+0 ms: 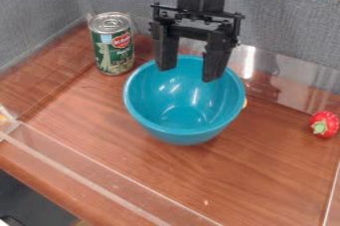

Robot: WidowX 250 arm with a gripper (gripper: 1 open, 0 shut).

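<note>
My black gripper hangs open over a blue bowl, its two fingers wide apart at the bowl's back rim with nothing visible between them. A green labelled can stands upright to the left of the bowl. A red strawberry lies on the wooden surface to the right of the bowl. A small yellowish item peeks out behind the bowl's right side, mostly hidden.
The wooden surface is clear in front of the bowl. Grey padded walls rise at the left and back, and clear plastic edging runs along the front left and right.
</note>
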